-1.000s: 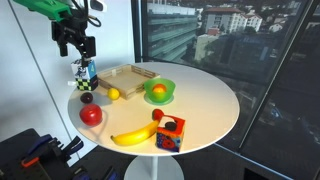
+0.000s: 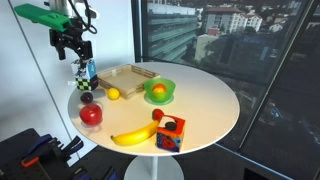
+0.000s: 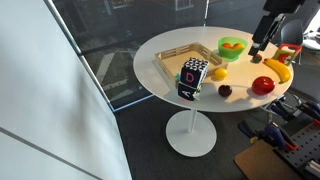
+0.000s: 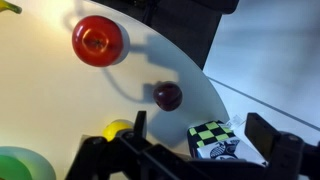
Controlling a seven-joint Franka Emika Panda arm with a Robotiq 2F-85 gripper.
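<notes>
My gripper hangs open above the table's edge, its two dark fingers spread wide and nothing held between them. A dark plum-like fruit (image 4: 168, 96) lies on the white table just ahead of the gap in the wrist view. Close by are a red apple (image 4: 97, 41) and a yellow fruit (image 4: 117, 128), the latter partly hidden by a finger. The box with a black-and-white checkered side (image 4: 210, 132) appears toward the right finger; the exterior view shows it standing at the table's edge (image 3: 180, 95).
A shallow brown tray (image 2: 125, 72) sits behind the yellow fruit. Beside it is a green bowl (image 2: 165, 98) holding orange fruit. A banana (image 2: 135, 134), a small red fruit (image 2: 157, 115) and a colorful cube (image 2: 169, 133) lie farther forward. The table's far right side is clear.
My gripper has shifted slightly, ending a little lower in the exterior view. The objects on the table have stayed where they were.
</notes>
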